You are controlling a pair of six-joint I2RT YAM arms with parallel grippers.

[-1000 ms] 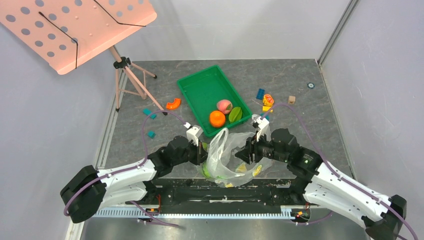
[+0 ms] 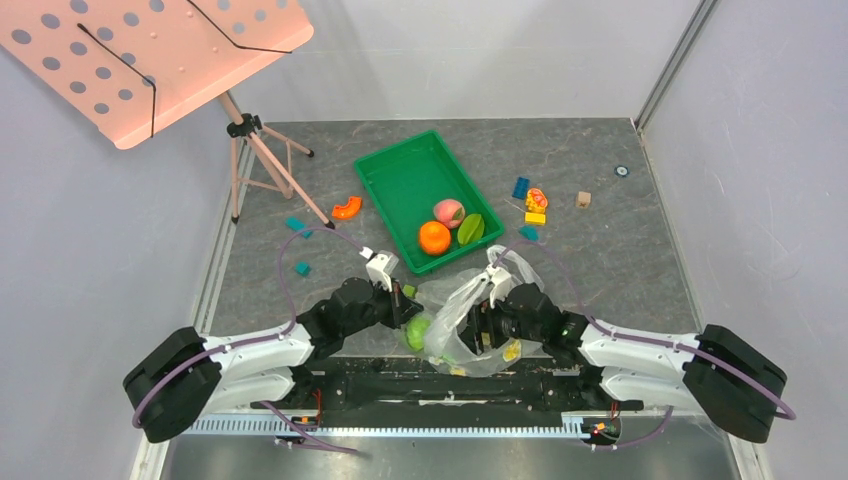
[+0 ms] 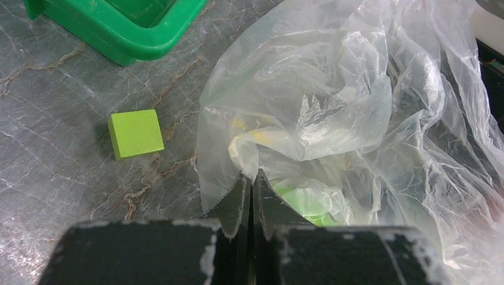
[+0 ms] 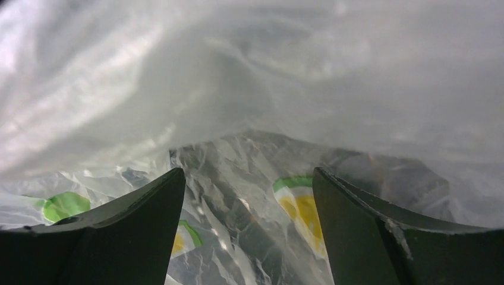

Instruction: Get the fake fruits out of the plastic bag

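A translucent plastic bag [image 3: 333,83] lies crumpled below the green tray. My left gripper is shut on a gathered fold of it; a green item [image 2: 417,331] shows through beside it. My right gripper is inside the bag, part open, with nothing clearly between its fingers and plastic hanging over it. Through the plastic in the right wrist view show a yellow-and-green piece [image 4: 297,211] and a green shape [image 4: 65,206].
The green tray [image 2: 395,175] holds an orange [image 2: 434,237], a peach [image 2: 449,212] and a green fruit [image 2: 470,229]. Small blocks, including a lime cube [image 3: 135,133], lie around. A tripod stands back left.
My right gripper has moved left and down into the bag, which has shifted around it. My left gripper has moved slightly right, still at the bag.
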